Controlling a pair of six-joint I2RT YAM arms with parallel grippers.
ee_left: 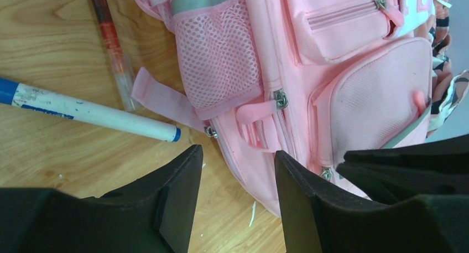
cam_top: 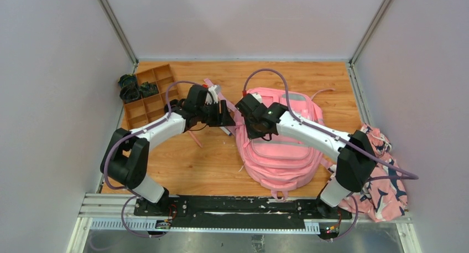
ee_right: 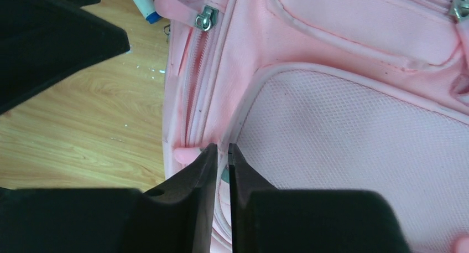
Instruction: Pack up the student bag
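The pink student bag [cam_top: 282, 167] lies on the wooden table, its mesh pocket [ee_left: 218, 59] and a side zipper facing my left arm. My left gripper stands open at the bag's left side, nothing between its fingers. Just beyond its tips shows a pink zipper pull [ee_left: 257, 112] with a metal slider. Over the front of the bag, my right gripper has its fingers nearly together, with a narrow gap over the pink fabric. Another pink pull [ee_right: 187, 155] lies against its left finger; whether any of it is gripped cannot be told.
A white marker with blue ends [ee_left: 91, 112] and a reddish pen [ee_left: 110, 40] lie left of the bag. A wooden divided box [cam_top: 154, 104] stands at the back left. Patterned pink cloth [cam_top: 387, 200] lies at right. Front-left table is clear.
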